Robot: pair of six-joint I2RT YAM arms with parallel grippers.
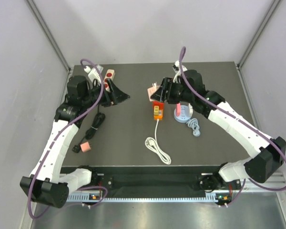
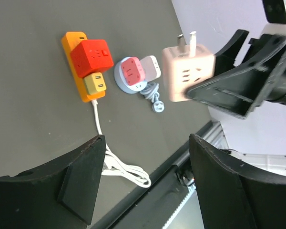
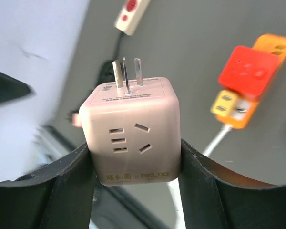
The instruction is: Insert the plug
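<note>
My right gripper (image 1: 160, 93) is shut on a pale pink cube plug (image 3: 131, 129), held prongs up above the middle of the table, near the orange power strip (image 2: 72, 67) with its red (image 3: 245, 71) and yellow (image 3: 225, 103) blocks and white cable. In the left wrist view this pink plug (image 2: 186, 71) shows at the upper right. My left gripper (image 1: 117, 93) hangs over the left half of the table, its fingers apart with nothing between them.
A round pale blue socket (image 1: 183, 114) with pink and white pieces stands right of the strip. A white strip (image 1: 109, 75) with red buttons, a black cable (image 1: 95, 126) and a small pink cube (image 1: 85, 147) lie at the left.
</note>
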